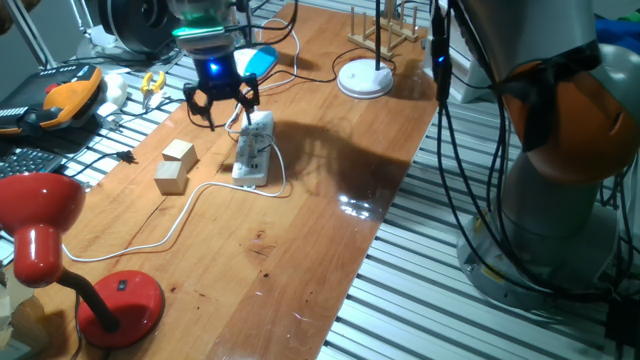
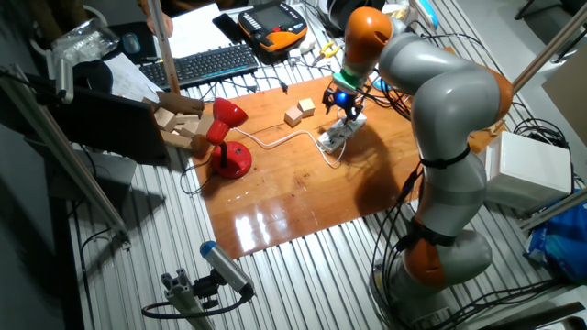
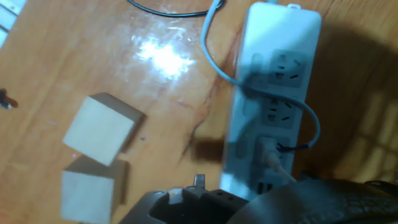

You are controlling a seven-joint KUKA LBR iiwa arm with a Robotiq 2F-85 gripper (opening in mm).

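A white power strip (image 1: 252,165) lies lengthwise on the wooden table, and a white plug (image 3: 268,151) with its cable sits in one of its sockets. My gripper (image 1: 229,122) hangs over the far end of the strip, slightly to its left, its fingers spread open with nothing visible between them. From the other side, exterior view 2 has the gripper (image 2: 341,110) above the strip (image 2: 341,133). Along the bottom of the wrist view, dark gripper parts cover the strip's lower end. A pale cable (image 3: 280,96) loops over the strip.
Two wooden blocks (image 1: 171,178) rest left of the strip. A red lamp (image 1: 122,308) stands at the near left, and a white round base (image 1: 365,79) at the far side. A white cable (image 1: 180,225) crosses the table; the near middle is clear.
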